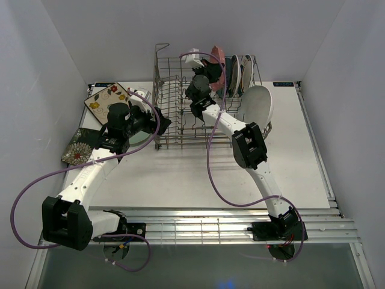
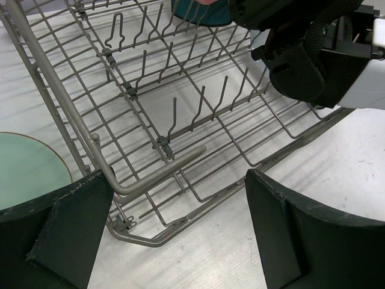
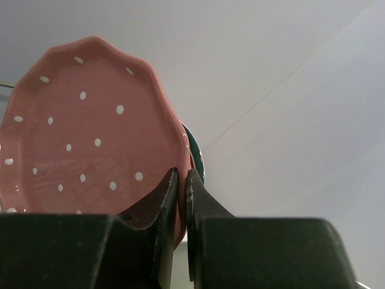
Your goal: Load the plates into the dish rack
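Observation:
A pink dotted plate (image 1: 218, 55) stands on edge in the back of the dish rack (image 1: 171, 137); my right gripper is shut on its rim. Beside it stand several upright plates (image 1: 236, 72), and a white plate (image 1: 257, 107) is at the rack's front right. My left gripper (image 1: 161, 123) is open at the rack's left front, its fingers empty in the left wrist view. A pale green plate (image 2: 27, 168) lies left of the rack. A flowered square plate (image 1: 105, 96) and a dark patterned plate (image 1: 77, 150) lie at the far left.
The white table (image 1: 295, 168) is clear at the right and in front of the rack. Grey walls (image 1: 337, 54) surround the table. The left half of the rack is empty, with rows of tines showing in the left wrist view.

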